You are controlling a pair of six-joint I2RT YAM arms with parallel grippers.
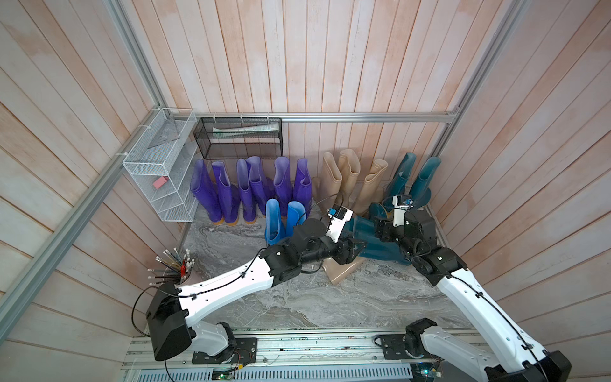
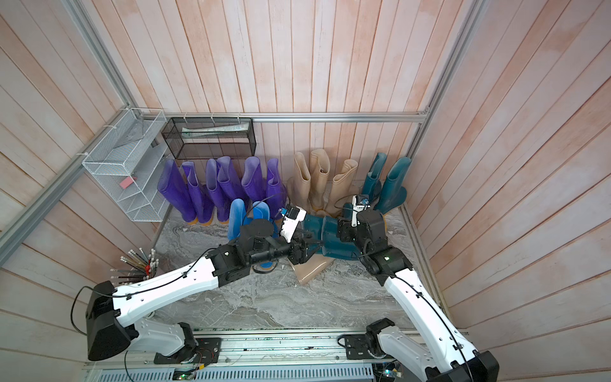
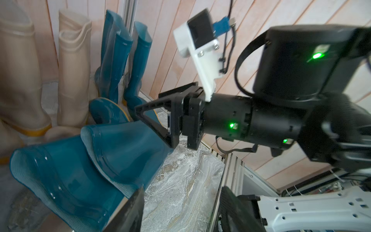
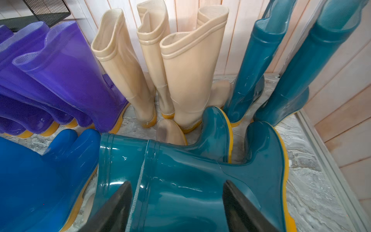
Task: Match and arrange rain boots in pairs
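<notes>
Two teal boots lie on their sides on the right, the nearer one overlapping the other; both shafts (image 3: 123, 150) show in the left wrist view. A beige boot (image 1: 340, 272) lies partly under them. Two more teal boots (image 2: 392, 181) stand in the back right corner, beside standing beige boots (image 2: 319, 172). A blue pair (image 1: 273, 222) stands upright, partly behind my left arm. My left gripper (image 1: 357, 248) is open at the left end of the lying teal boots, nothing between its fingers. My right gripper is open, its fingers apart above the nearer teal shaft.
Several purple boots (image 1: 250, 184) stand in a row along the back left. A white wire rack (image 1: 162, 168) and a black mesh basket (image 1: 238, 137) hang above. A bundle of cables (image 1: 173, 267) sits at left. The front of the marble table (image 1: 305, 305) is bare.
</notes>
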